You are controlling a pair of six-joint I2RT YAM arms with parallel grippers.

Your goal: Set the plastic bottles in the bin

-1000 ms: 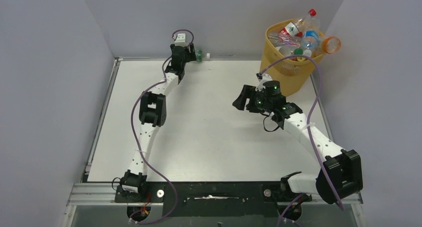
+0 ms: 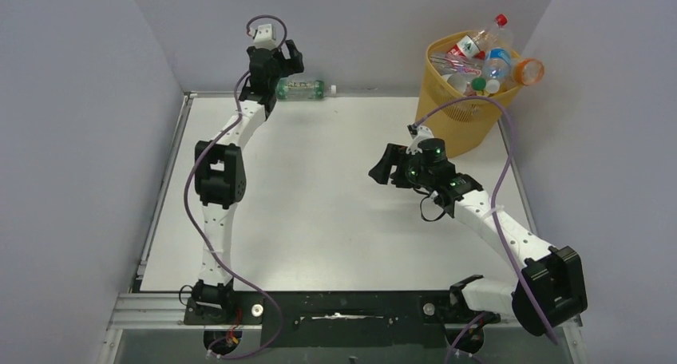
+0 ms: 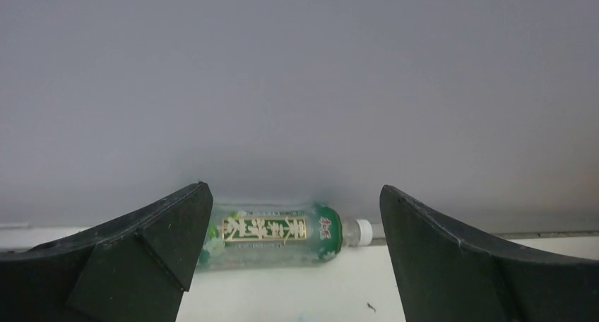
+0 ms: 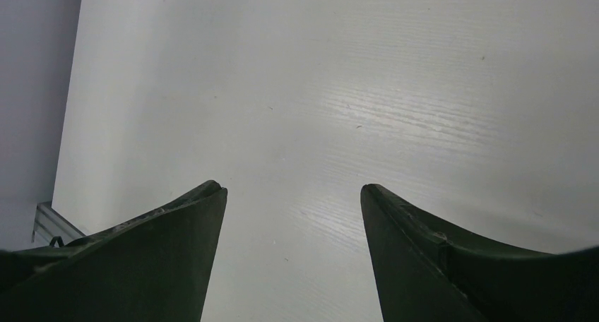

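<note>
A green-labelled plastic bottle with a white cap [image 2: 307, 90] lies on its side at the table's back edge against the wall. My left gripper [image 2: 291, 58] is just above and left of it; in the left wrist view the bottle [image 3: 272, 234] shows beyond the parted fingers, with nothing seen held. The yellow bin [image 2: 443, 116] at the back right is full of plastic bottles. My right gripper [image 2: 387, 163] hangs open over the table left of the bin, with only bare table between its fingers in the right wrist view.
The middle and left of the white table [image 2: 319, 212] are clear. Grey walls border the back and sides. Purple cables loop over both arms.
The right arm has barely moved. The bottle lies in place.
</note>
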